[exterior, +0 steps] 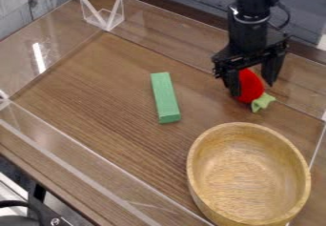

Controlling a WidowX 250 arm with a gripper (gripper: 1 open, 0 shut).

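Observation:
The black gripper (249,70) hangs open over a red object with a green stem or leaves (250,89), which looks like a strawberry or radish toy. Its fingers are around or just over the red object, partly covering it; contact is unclear. A green block (165,98) lies to the left on the wooden table.
A large yellow bowl (247,211) fills the lower right. A clear V-shaped plastic piece (105,10) stands at the upper left. The table's left and middle are mostly bare, and raised edges run along the back.

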